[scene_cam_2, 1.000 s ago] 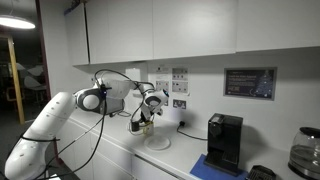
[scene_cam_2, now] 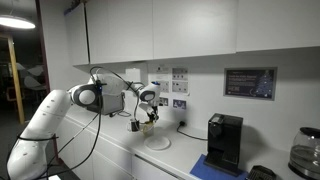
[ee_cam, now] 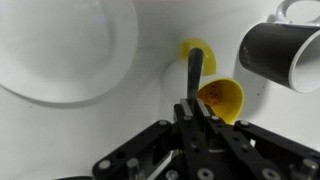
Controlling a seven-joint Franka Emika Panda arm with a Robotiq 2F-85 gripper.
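Note:
In the wrist view my gripper is shut on a thin dark utensil handle (ee_cam: 195, 68). This handle passes over a cup (ee_cam: 232, 100) with a yellow inside, which has orange-brown bits in it. Whether the utensil's far end touches anything is unclear. A white plate (ee_cam: 65, 45) lies to the left of the cup, and a dark mug (ee_cam: 272, 50) with a pale inside is at its right. From the exterior, the gripper (scene_cam_2: 150, 117) hangs just above the cup, behind the plate (scene_cam_2: 157, 143); details there are too small to make out.
A black coffee machine (scene_cam_2: 225, 138) stands on a blue mat (scene_cam_2: 215, 168) farther right along the white counter. Beyond it is a glass jug (scene_cam_2: 306, 150). Bare counter lies between the plate and the mat. Wall cabinets (scene_cam_2: 190, 30) hang overhead.
The gripper has shifted slightly and its wrist looks turned compared with about a second ago. The plate and the coffee machine have stayed in place.

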